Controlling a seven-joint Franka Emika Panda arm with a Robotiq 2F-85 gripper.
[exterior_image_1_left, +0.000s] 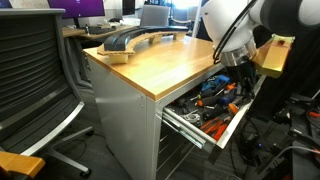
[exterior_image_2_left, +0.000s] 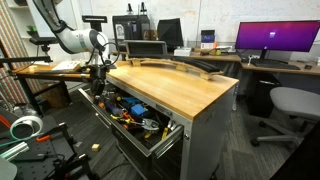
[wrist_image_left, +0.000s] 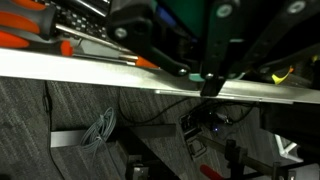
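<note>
A grey drawer (exterior_image_1_left: 233, 126) stands pulled out of the cabinet, filled with tools (exterior_image_1_left: 212, 97) with red, blue and black handles. At the far end of the drawer's front edge hangs my gripper (exterior_image_2_left: 98, 88), pointing down. In the wrist view the gripper is shut, its tips over the drawer's metal rim (wrist_image_left: 110, 74), with nothing showing between them. Whether they touch the rim, I cannot tell. Orange-handled screwdrivers (wrist_image_left: 28, 22) lie inside, left of the fingers.
The cabinet's wooden top (exterior_image_2_left: 180, 82) carries a long curved wooden piece (exterior_image_2_left: 190, 67) along its back. Dark floor with cables (wrist_image_left: 100, 128) lies in front of the drawer. An office chair (exterior_image_1_left: 40, 80) stands beyond the cabinet's near end.
</note>
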